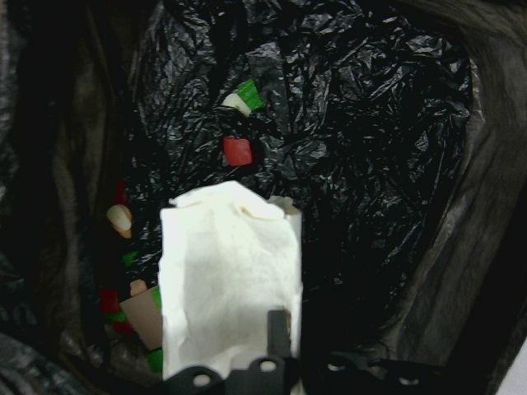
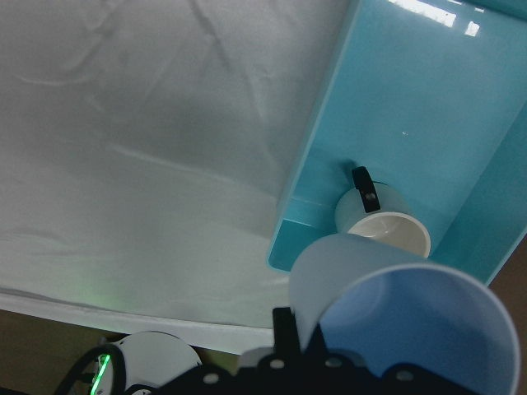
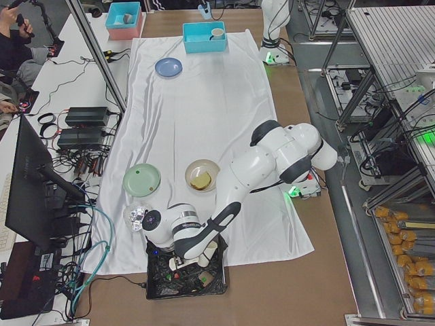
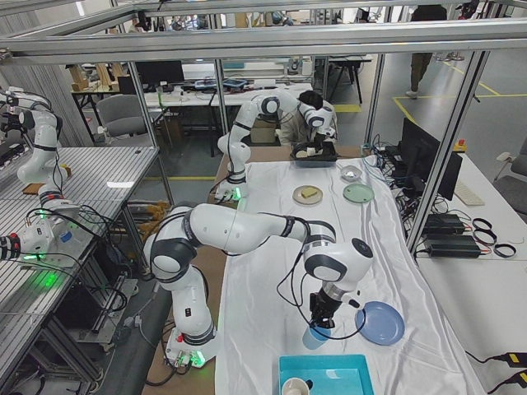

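Note:
My left gripper is low over the black lined bin [image 3: 156,285], shut on a crumpled white paper piece [image 1: 226,280]; scraps lie below it on the liner. In the right wrist view, my right gripper is shut on a light blue cup [image 2: 412,329], above a blue bin [image 2: 403,99] holding a white mug [image 2: 370,206].
A green plate [image 3: 141,178], a beige plate [image 3: 194,166] with yellow food, crumpled foil [image 3: 136,216] and a blue plate [image 3: 168,67] lie on the white cloth. The cloth's middle is clear.

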